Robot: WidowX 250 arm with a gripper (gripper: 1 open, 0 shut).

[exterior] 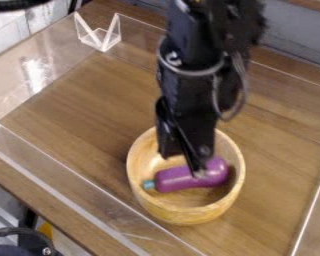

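A wooden bowl (155,200) sits on the table at the lower middle, holding a purple object (191,176) with a light blue tip at its left end. The black gripper (187,140) hangs over the back of the bowl, blurred, above and behind the purple object. It appears shut, with nothing visible between its fingers.
Wooden table (76,105) is clear to the left and right of the bowl. A clear plastic holder (99,32) stands at the back left. Clear rails or edges run along the left and front, with cables at the lower left.
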